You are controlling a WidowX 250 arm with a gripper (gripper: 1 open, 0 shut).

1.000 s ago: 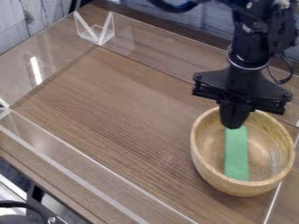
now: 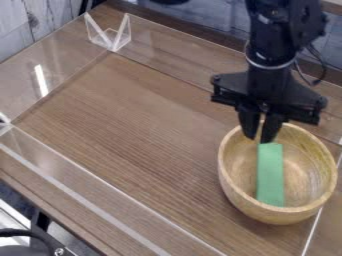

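Note:
My black gripper (image 2: pixel 267 128) is over the back of a wide tan bowl (image 2: pixel 234 190) on the right of the table, its fingers pointing down. It looks shut, with nothing visible between the fingers. A long green block (image 2: pixel 270 185) lies lengthwise in the bowl, its far end close below the fingertips. Whether the fingertips touch it is unclear.
A small clear plastic V-shaped piece (image 2: pixel 107 32) stands at the back left. The wooden table (image 2: pixel 120 130) is bare across the left and middle. Dark clutter lies beyond the table's edges.
The gripper is now slightly higher over the bowl than about a second ago. The bowl and green block appear unmoved.

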